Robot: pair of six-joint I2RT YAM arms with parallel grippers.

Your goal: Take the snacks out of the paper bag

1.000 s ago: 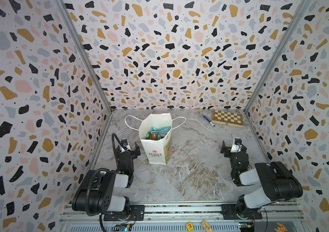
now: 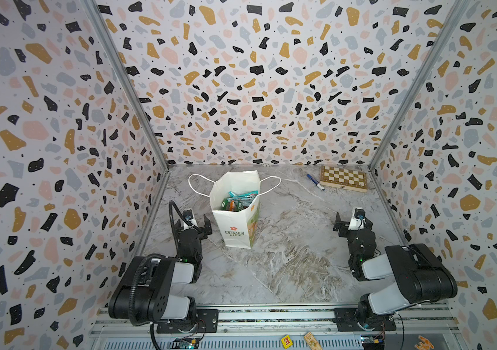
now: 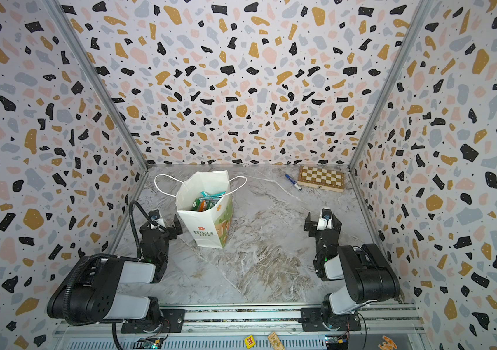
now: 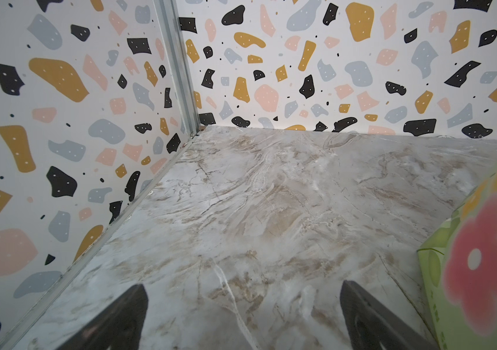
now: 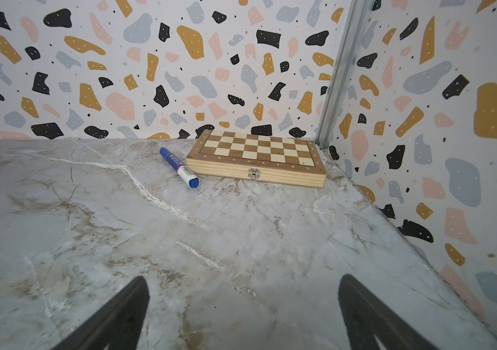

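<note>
A white paper bag point(image 2: 235, 229) with a red flower print stands upright on the left half of the table, its mouth open and its white handles spread to both sides. Inside it lie snacks point(image 2: 237, 201) in teal, green and orange wrappers; how deep they go is hidden by the bag walls. Just left of the bag, my left gripper is open and empty. The bag's side point(image 4: 481, 262) fills the right edge of the left wrist view. Far to the right, my right gripper is also open, with the chessboard box and blue marker ahead of it.
At the back right lies a wooden chessboard box point(image 5: 254, 156), a blue marker point(image 5: 179, 167) beside it. Terrazzo-patterned walls close the left, back and right. The marble table point(image 2: 301, 256) is clear between the bag and my right arm.
</note>
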